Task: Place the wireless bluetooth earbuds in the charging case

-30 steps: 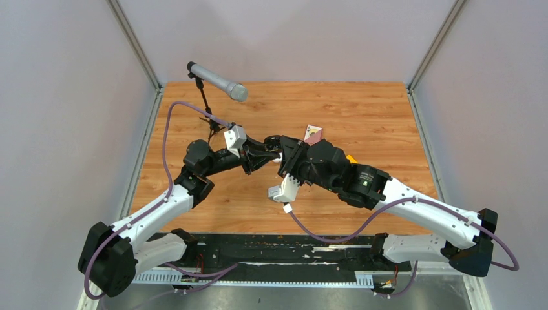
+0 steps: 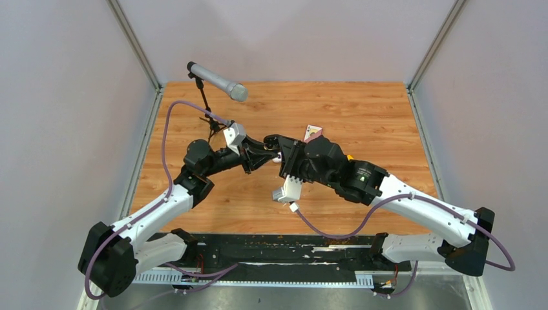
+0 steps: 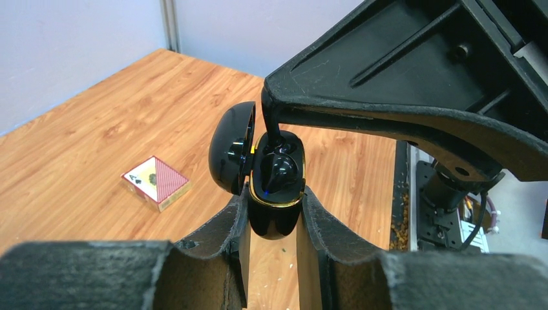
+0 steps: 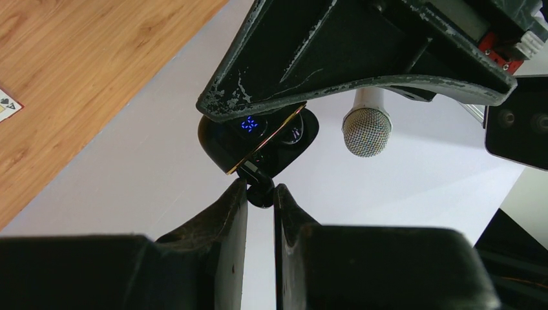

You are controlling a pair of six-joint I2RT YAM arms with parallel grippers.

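The glossy black charging case (image 3: 274,223) with gold trim is pinched between the fingertips of my left gripper, its lid (image 3: 227,148) standing open. In the right wrist view, the case (image 4: 213,139) shows a lit blue display (image 4: 249,124). A black earbud (image 4: 260,196) sits between the tips of my right gripper, right at the case's edge; how far it is inside cannot be told. From above, the two grippers meet over the table, and the small case (image 2: 271,142) is mostly covered. A second earbud cannot be made out clearly.
A microphone (image 2: 220,82) on a stand rises at the back left. A small card box (image 2: 313,132) lies on the wooden table (image 2: 362,110) behind the grippers, and something yellow (image 2: 349,157) is half hidden by the right arm. The back right of the table is clear.
My right gripper has shifted and turned slightly at the case, its white wrist part moving a little rightward. The left arm and case look nearly still.
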